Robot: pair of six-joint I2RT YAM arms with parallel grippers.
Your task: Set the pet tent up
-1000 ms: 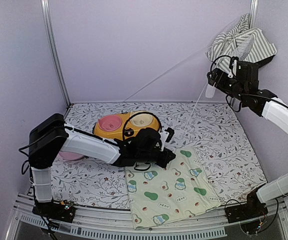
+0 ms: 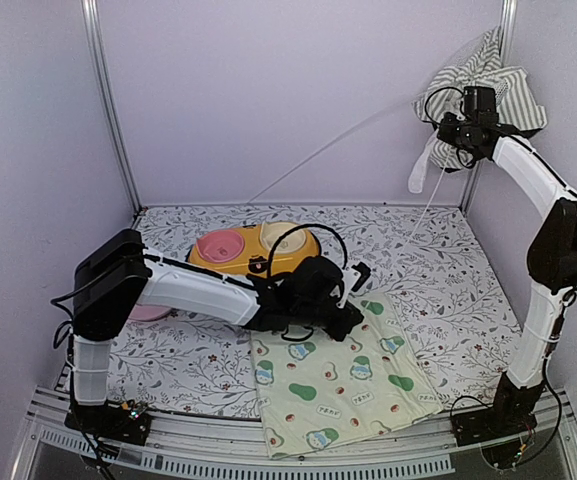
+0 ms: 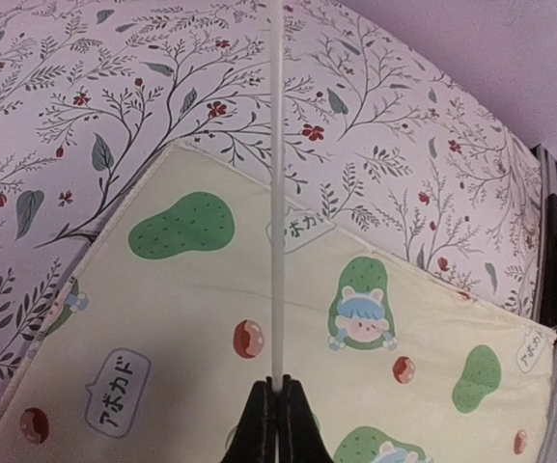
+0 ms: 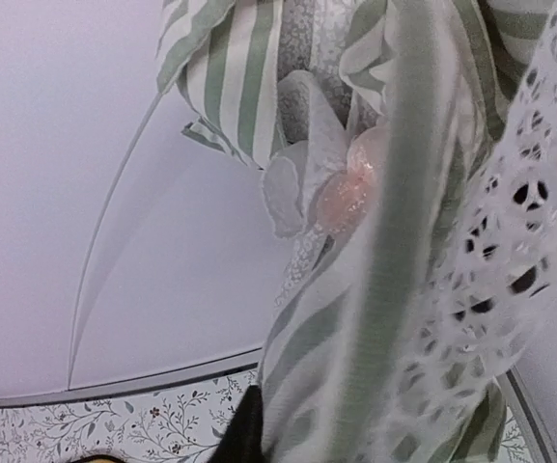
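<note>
A bundle of green-striped tent fabric [image 2: 498,95] with white lace hangs high in the back right corner, with white poles angling down from it. My right gripper [image 2: 448,130] is up against that bundle; in the right wrist view fabric and lace fill much of the frame and hide its fingertips. My left gripper [image 2: 348,325] is low over the cream avocado-print mat [image 2: 338,400]; in the left wrist view its fingers are shut, with a pale pole [image 3: 277,193] running straight above them, whether held I cannot tell.
A yellow double-bowl feeder [image 2: 228,265] with pink and cream bowls stands at the back left, partly behind my left arm. A pink dish [image 2: 148,312] lies left of it. The floral floor is clear at right.
My right arm has risen toward the back corner, into the fabric bundle. My left arm has shifted slightly right.
</note>
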